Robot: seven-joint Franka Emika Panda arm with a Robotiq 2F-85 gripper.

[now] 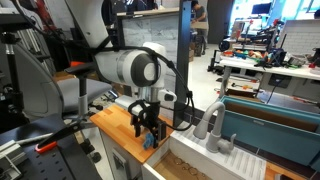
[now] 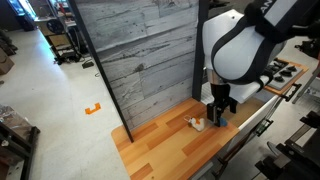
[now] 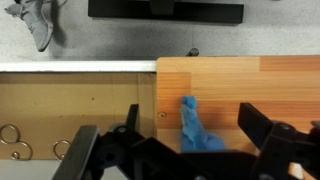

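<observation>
A blue cloth-like item [image 3: 200, 138] lies crumpled on the wooden tabletop [image 3: 235, 85], close to its edge. Above it is my gripper, open, its two dark fingers apart on either side of the blue item in the wrist view. Exterior view 1 has the blue item [image 1: 148, 141] just below the gripper [image 1: 149, 130]. From exterior view 2, the gripper [image 2: 222, 110] hangs low over the tabletop and partly hides the blue item [image 2: 225, 121]. Whether the fingers touch the cloth, I cannot tell.
A small whitish object [image 2: 196, 123] rests on the wood near the gripper. Beside the tabletop, a tan-floored compartment [image 3: 65, 105] holds a few rings. A grey faucet [image 1: 207, 121] stands to the right in exterior view 1. Bare wood [image 2: 150, 147] extends away from the arm.
</observation>
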